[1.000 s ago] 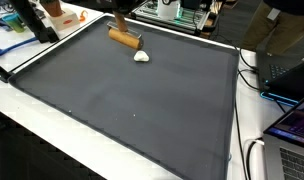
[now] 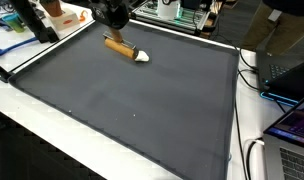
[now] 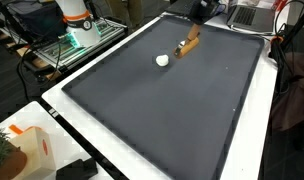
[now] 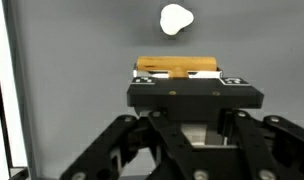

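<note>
A wooden T-shaped piece, like a small mallet [image 2: 120, 47], hangs head-down from my gripper [image 2: 113, 28], which is shut on its handle. Its rounded head [image 4: 177, 63] lies crosswise just ahead of the fingers in the wrist view. From the second exterior side, the tilted wooden mallet [image 3: 186, 48] appears below the dark gripper [image 3: 197, 20]. Whether the head touches the mat is unclear. Close beside it, apart from the head in the wrist view, a small white rounded object [image 4: 175, 18] rests on the mat. The fingertips are mostly hidden by the gripper's body.
The dark grey mat [image 2: 142, 100] is bare toward the front and right. A laptop [image 2: 290, 155] and cables line its right side. Assorted items crowd the far left table [image 2: 17, 35], and a robot arm base [image 3: 80, 22] stands off one edge.
Over the last second, my gripper and the wooden mallet have shifted down in the first exterior view and slightly left. The white object has stayed put.
</note>
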